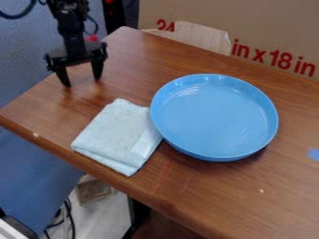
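Observation:
The black gripper (80,71) is at the far left end of the wooden table, fingers pointing down with a gap between the tips and nothing visible between them. A small bit of red (92,38) shows behind the gripper's wrist, mostly hidden. A blue plate (214,117) sits at the centre right, and a folded pale cloth (115,135) lies to its left near the front edge.
The wooden table (249,196) is clear at the back middle and right front. A cardboard box (237,28) stands behind it. A small blue tape piece (312,153) is at the right.

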